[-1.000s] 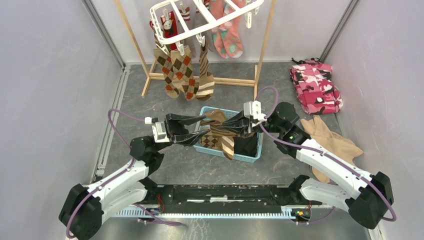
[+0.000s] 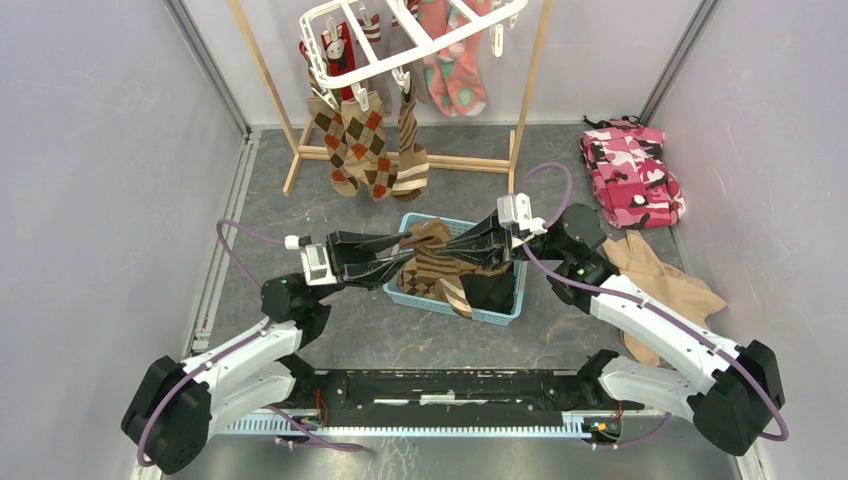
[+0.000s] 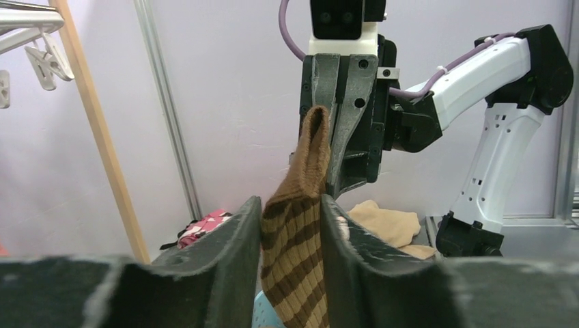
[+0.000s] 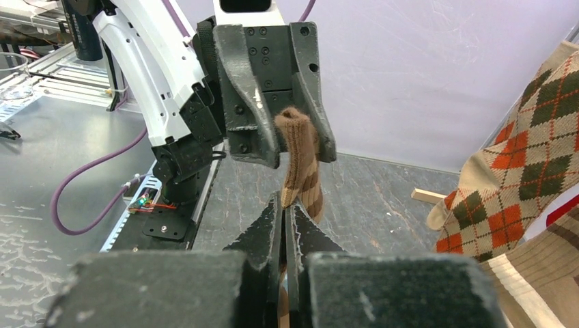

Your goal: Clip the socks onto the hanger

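A brown striped sock (image 3: 293, 260) hangs by its upper end from my right gripper (image 2: 450, 251), whose fingertips are shut on it above the blue basket (image 2: 455, 310). My left gripper (image 2: 410, 247) faces it from the left, fingers part open around the sock's cuff (image 4: 295, 130), as both wrist views show. More socks and dark cloth lie in the basket. The white hanger (image 2: 430, 45) at the back carries clipped socks: argyle (image 2: 365, 145), striped and pink.
A wooden stand (image 2: 470, 163) holds the hanger. A pink camouflage bag (image 2: 632, 175) and tan cloth (image 2: 655, 280) lie at the right. Open floor lies left of the basket.
My right gripper has shifted slightly, with the hanging sock changing shape below it. The left gripper has moved very little.
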